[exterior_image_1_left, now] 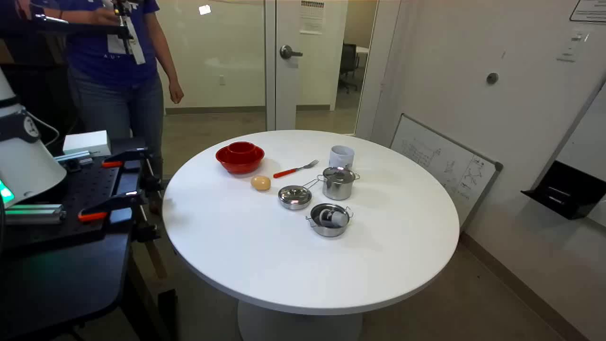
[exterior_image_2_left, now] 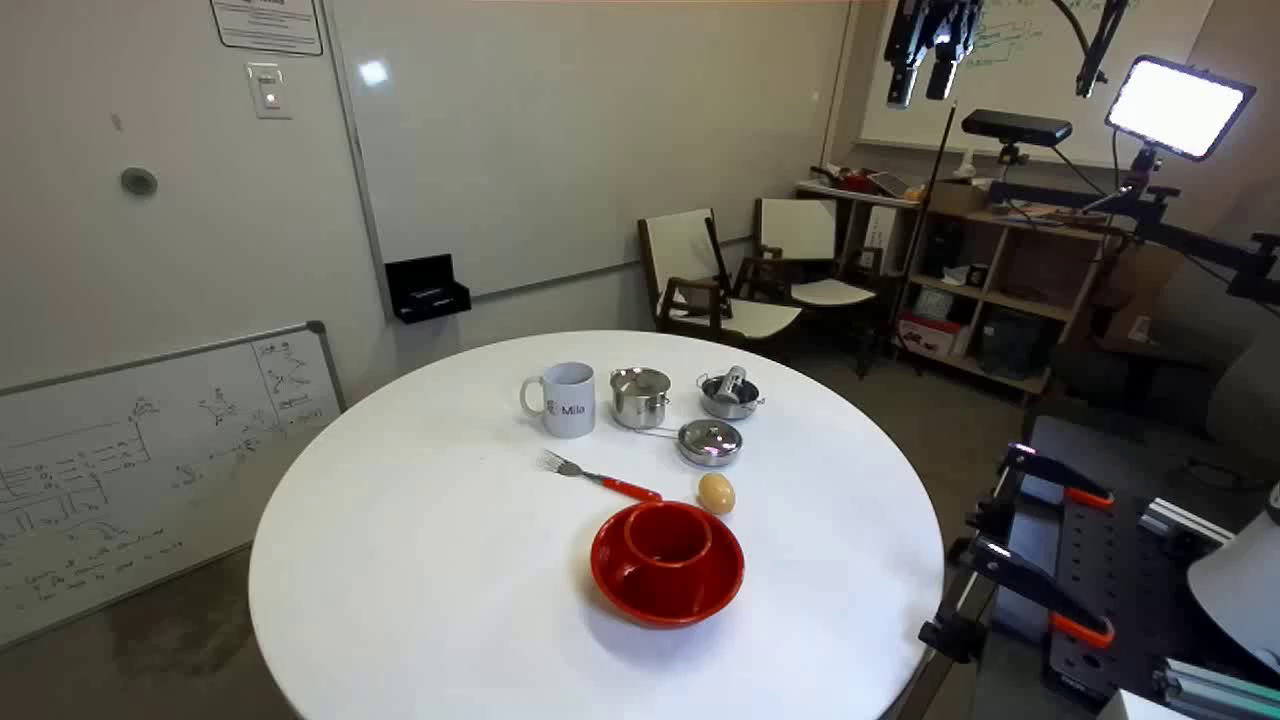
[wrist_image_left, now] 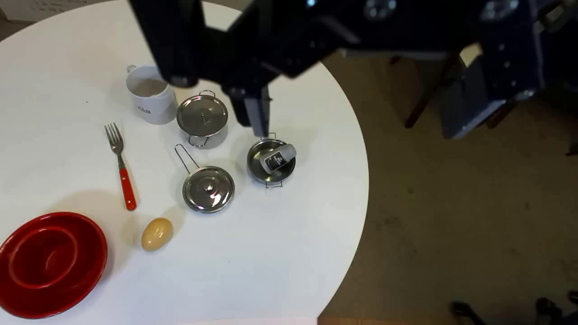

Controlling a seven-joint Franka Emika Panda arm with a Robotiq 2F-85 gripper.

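High above the table, my gripper [exterior_image_2_left: 920,86] is open and empty; in the wrist view its two fingers are spread wide. Below it on the white table [wrist_image_left: 309,243] stand a lidded steel pot [wrist_image_left: 203,115], a small pan with a lid [wrist_image_left: 208,189], and an open steel pot [wrist_image_left: 257,162]. A grey-white shaker-like item [wrist_image_left: 277,157] lies tilted inside the open pot. Close to the lidded pot is a white mug [wrist_image_left: 151,97]. A fork with a red handle [wrist_image_left: 128,189] and a tan egg [wrist_image_left: 157,234] lie near a red bowl [wrist_image_left: 89,260], which has a red cup [exterior_image_2_left: 667,538] in it.
The front part of the table [exterior_image_1_left: 284,273] is bare. Black clamps [exterior_image_1_left: 116,204] hold the robot's base plate beside the table. A person [exterior_image_1_left: 113,74] stands behind the base. Chairs [exterior_image_2_left: 720,288] and a shelf [exterior_image_2_left: 996,294] are away from the table.
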